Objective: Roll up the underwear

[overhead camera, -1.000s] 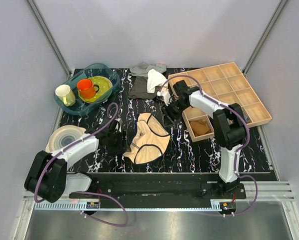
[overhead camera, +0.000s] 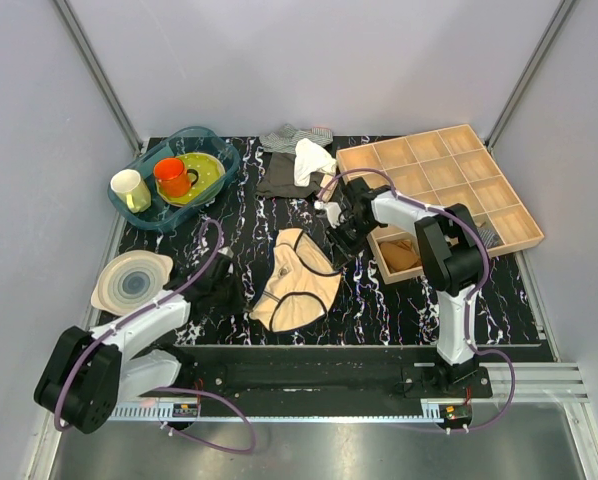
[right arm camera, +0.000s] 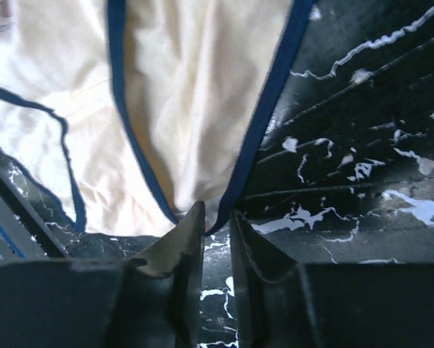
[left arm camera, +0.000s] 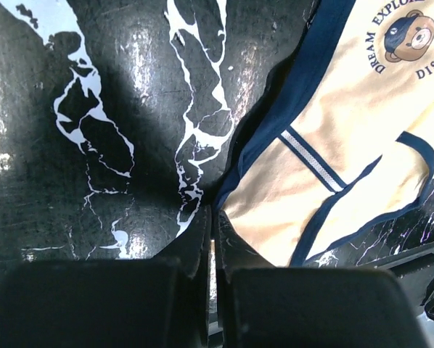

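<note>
The cream underwear with navy trim (overhead camera: pixel 297 285) lies spread on the black marbled table, a small bear print showing in the left wrist view. My left gripper is shut at the end of the navy waistband, touching that corner; whether a thin fold is between its fingers cannot be made out. At the opposite side, my right gripper is partly open, with the navy-edged corner of the underwear (right arm camera: pixel 218 219) showing between and just past its fingertips. From above, the right gripper (overhead camera: pixel 342 264) sits at the cloth's right corner.
A wooden divided box (overhead camera: pixel 419 165) stands at the right, under the right arm. Folded grey and white cloths (overhead camera: pixel 312 162) lie at the back. A teal basin (overhead camera: pixel 237 165) with cups is back left, pale lids (overhead camera: pixel 132 280) below it. Bare table lies right of the underwear.
My left gripper has shifted slightly toward the front, at the underwear's lower left corner. The right gripper has come forward to the cloth's right corner. The underwear stays nearly where it was.
</note>
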